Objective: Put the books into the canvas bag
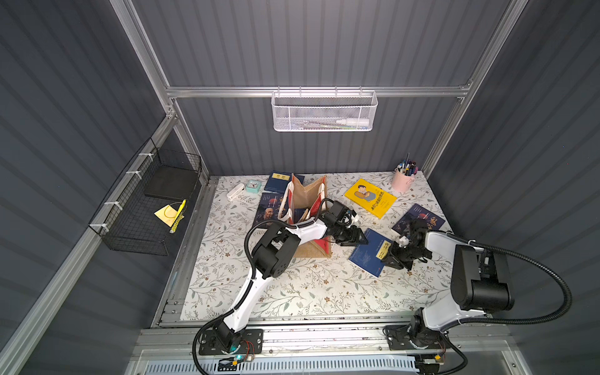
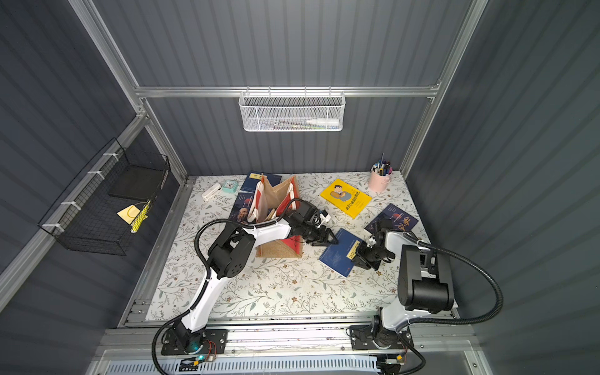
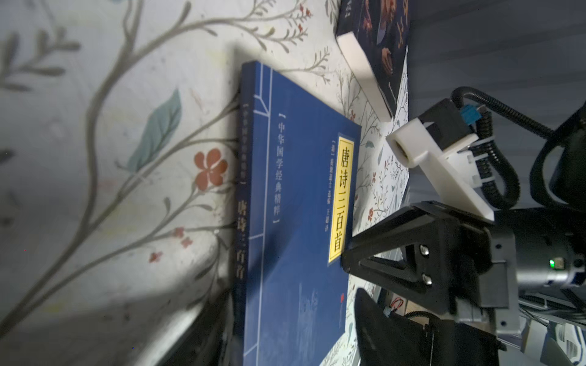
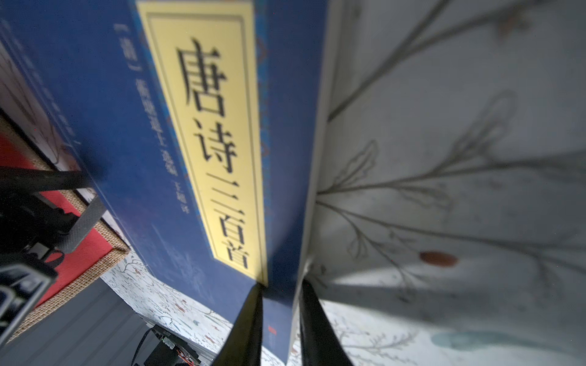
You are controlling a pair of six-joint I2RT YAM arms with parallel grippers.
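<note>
A blue book with a yellow title strip (image 1: 370,251) lies to the right of the canvas bag. My right gripper is shut on its right edge, one finger over the cover and one beyond the pages. At the book's spine, my left gripper has its fingers parted, one to each side of the book in the wrist view; whether they touch it is unclear. The tan and red canvas bag (image 1: 310,189) stands with its mouth up behind my left arm, partly hidden. A yellow book (image 1: 370,198) and a dark book (image 2: 400,220) lie to the right.
Left of the bag lie another dark book (image 1: 267,206) and a blue book (image 1: 278,182). A white stapler-like object (image 1: 235,192) and a teal clock (image 1: 253,186) sit nearby. A pink pen cup (image 1: 402,182) stands back right. The front table is clear.
</note>
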